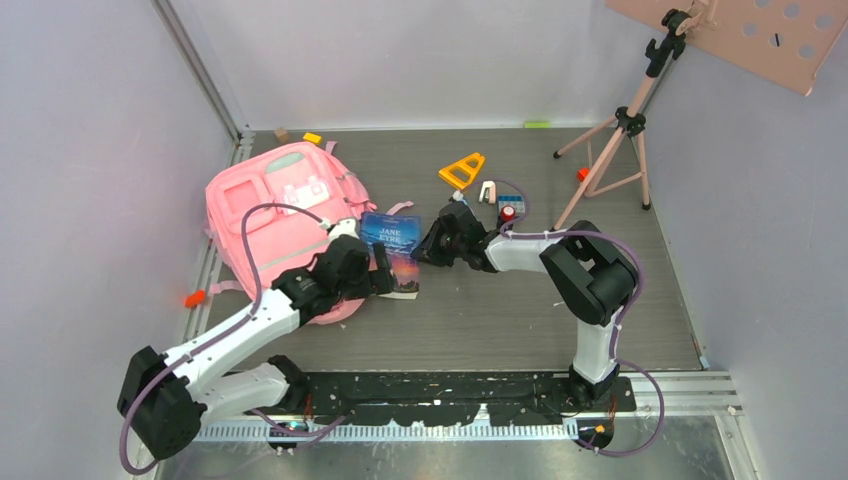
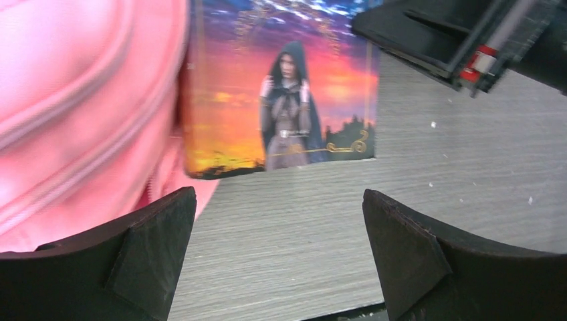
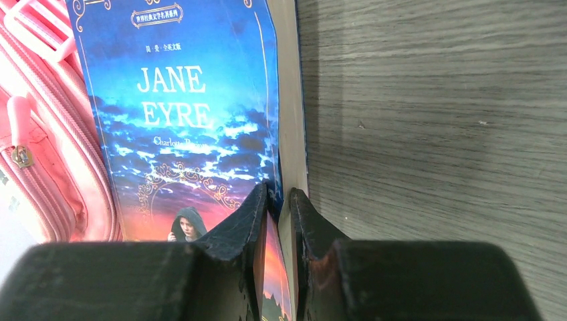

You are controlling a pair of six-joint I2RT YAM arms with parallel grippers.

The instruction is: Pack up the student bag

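The pink bag lies at the left of the floor. Against its right side is the blue and orange Jane Eyre book, cover facing up. My right gripper is shut on the book's right edge, its two fingers pressing the cover and page block. My left gripper stands open over the bag's lower right side, beside the book. In the left wrist view, nothing shows between its spread fingers, and the book's lower cover lies beyond them.
Behind the right arm are a yellow triangle ruler, a white stapler and a small blue item. A pink tripod easel stands at the right. Bare floor stretches in front.
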